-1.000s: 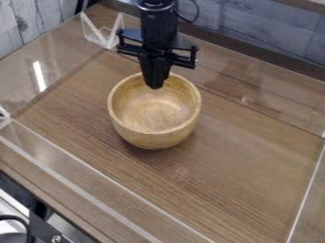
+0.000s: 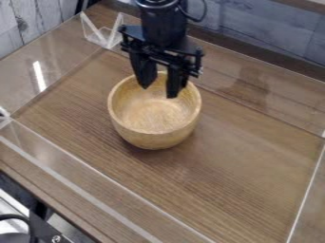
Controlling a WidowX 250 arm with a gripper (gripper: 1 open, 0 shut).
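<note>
A light-coloured wooden bowl [image 2: 154,121] sits on the wooden table, empty as far as it shows. The black robot gripper [image 2: 178,72] hangs over the bowl's back part, open, its fingers spread apart and pointing down, hiding some of the back rim. Nothing shows between the fingers.
Bare wooden table [image 2: 241,180] surrounds the bowl on the sides and front. At the left, clear plastic pieces lie near the table's edge, and a dark cable shows at the bottom left corner.
The gripper has come forward and lower over the bowl, and its fingers appear larger and more spread. The bowl has stayed in about the same place.
</note>
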